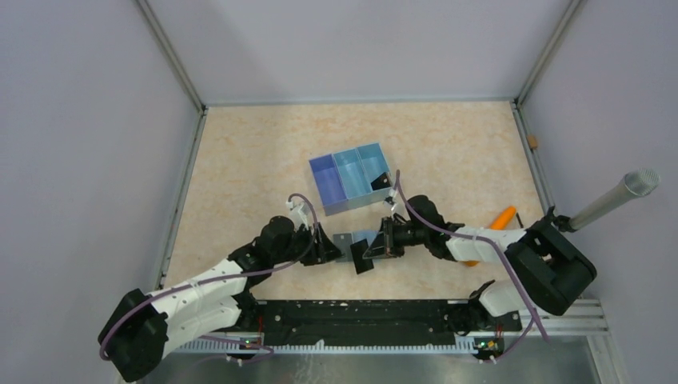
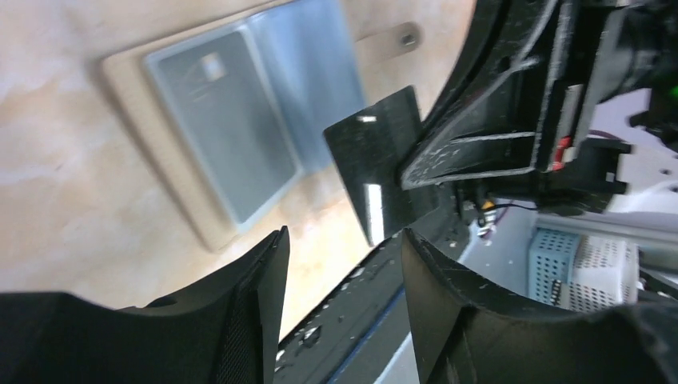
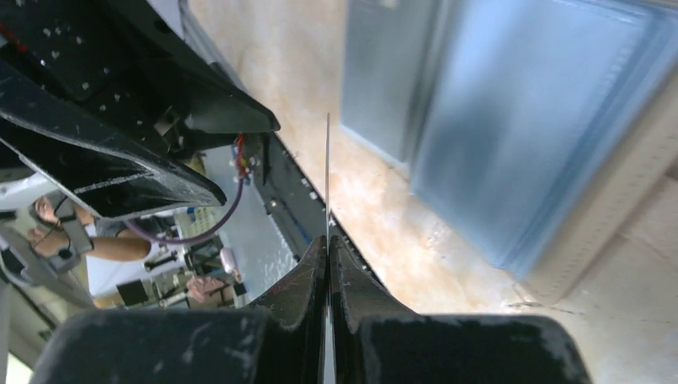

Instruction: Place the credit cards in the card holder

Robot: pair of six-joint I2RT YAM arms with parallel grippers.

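My right gripper is shut on a black card (image 2: pixel 372 152). In the right wrist view that card shows edge-on as a thin upright line. Seen from above, the card (image 1: pixel 362 260) hangs at the near side of the open card holder (image 1: pixel 343 243), apart from it in the left wrist view. Grey-blue and blue panels with a beige border make up the holder (image 2: pixel 228 120), lying on the table. My left gripper stands open, nothing between its fingers, near the holder's left end. A second black card (image 1: pixel 380 182) rests in the tray's right compartment.
Behind the grippers stands a blue tray (image 1: pixel 326 210) with three compartments. The table's dark front edge (image 1: pixel 360 310) is close to the held card. An orange object (image 1: pixel 504 218) lies by the right arm. Much of the table (image 1: pixel 248 160) at the left and back is bare.
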